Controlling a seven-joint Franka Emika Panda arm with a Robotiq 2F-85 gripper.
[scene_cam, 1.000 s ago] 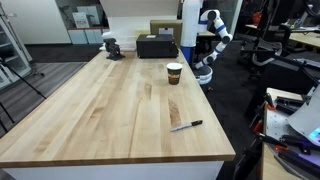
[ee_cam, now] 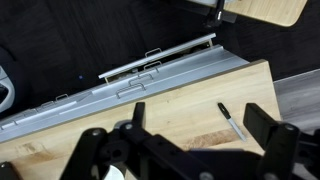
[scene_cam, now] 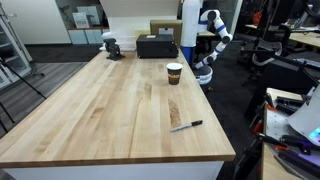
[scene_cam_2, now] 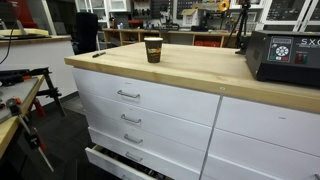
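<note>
In the wrist view my gripper stands open high over the counter edge, with nothing between its fingers. A dark marker lies on the wooden counter near its front right corner. The same marker appears between the fingers in the wrist view, well below them. Farther back near the right edge stands an upright paper cup, dark with a pale rim. One exterior view shows this cup near the counter's edge. Below, the bottom drawer is pulled out part way.
A black box-shaped device sits at the counter's far end, with a dark item to its left. Several closed drawers line the white cabinet. The middle and left of the counter are clear.
</note>
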